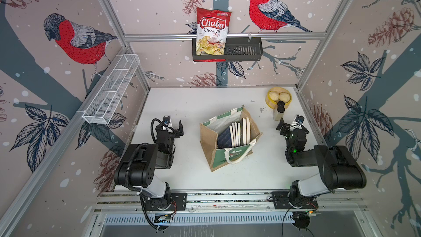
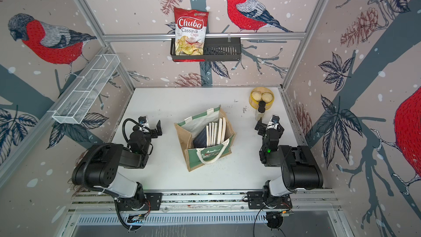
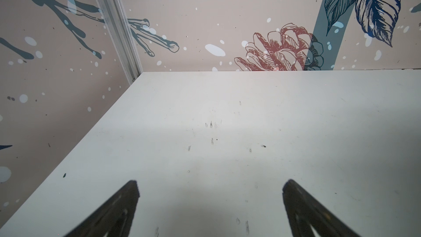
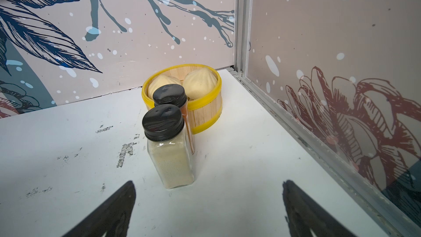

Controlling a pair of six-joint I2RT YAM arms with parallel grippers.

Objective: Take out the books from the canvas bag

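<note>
A tan-and-green canvas bag (image 1: 208, 147) stands open in the middle of the table, its white handle toward the front. Several books (image 1: 236, 132) with pale page edges and a dark blue cover are packed upright inside it. My left gripper is open left of the bag, with bare tabletop between its blurred fingers in the left wrist view. My right gripper is open right of the bag, nothing between its fingers, facing two spice jars.
Spice jars (image 4: 171, 158) and a bamboo steamer with buns (image 4: 201, 114) occupy the back right. A wire basket (image 1: 109, 92) is on the left wall, a dark shelf (image 1: 243, 50) with chips on the back wall. The back-left table is clear.
</note>
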